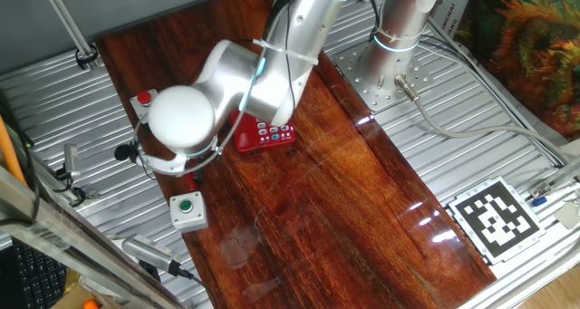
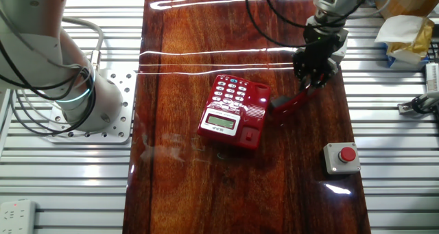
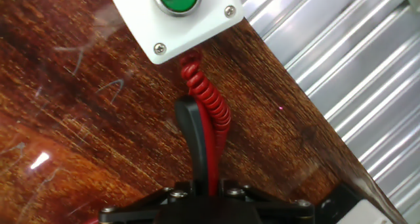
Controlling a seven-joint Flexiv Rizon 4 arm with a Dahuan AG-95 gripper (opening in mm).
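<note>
My gripper is shut on a red and black telephone handset (image 3: 209, 148), which stretches away from the fingers in the wrist view. From its far end a coiled red cord (image 3: 211, 100) runs up to a green-button box. In exterior view 2 the handset (image 2: 291, 105) hangs tilted from the gripper (image 2: 317, 73), its end close to the right side of the red telephone (image 2: 233, 112); contact cannot be told there. The phone's keypad and display face up. In exterior view 1 the arm covers part of the phone (image 1: 265, 137), and the gripper is hidden.
The green-button box sits at the table's edge, and a red-button box (image 2: 341, 158) stands on the same side. The wooden table (image 1: 335, 218) is widely clear. A marker board (image 1: 495, 221) lies off its near right corner.
</note>
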